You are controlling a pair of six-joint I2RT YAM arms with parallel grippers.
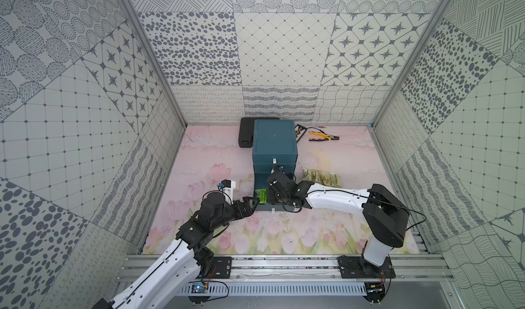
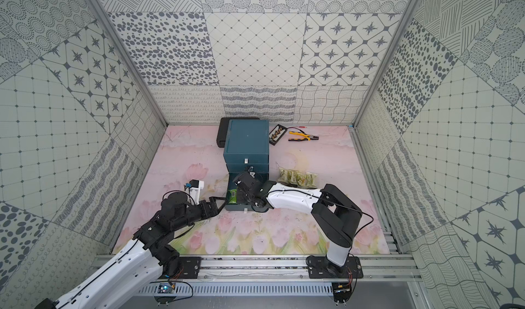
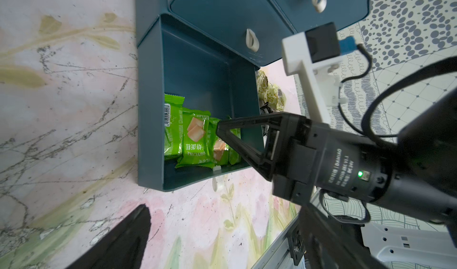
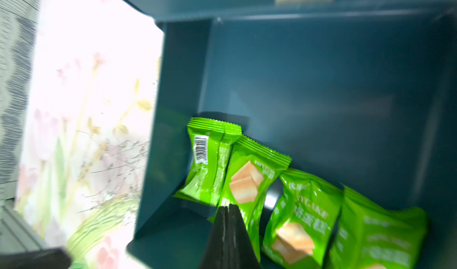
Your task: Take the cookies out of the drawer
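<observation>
The open lower drawer of the teal cabinet holds several green cookie packets lying along its front. My right gripper is over them in the right wrist view, shut, with nothing clearly between its fingers; the left wrist view shows it reaching into the drawer from the right. My left gripper hangs by the drawer's front left corner. Its fingers are blurred at the lower edge of the left wrist view, apparently apart, with nothing between them.
Pale gold packets lie right of the drawer. A black case stands behind the cabinet; pliers and a small tool tray lie at the back right. The table left of the drawer is clear.
</observation>
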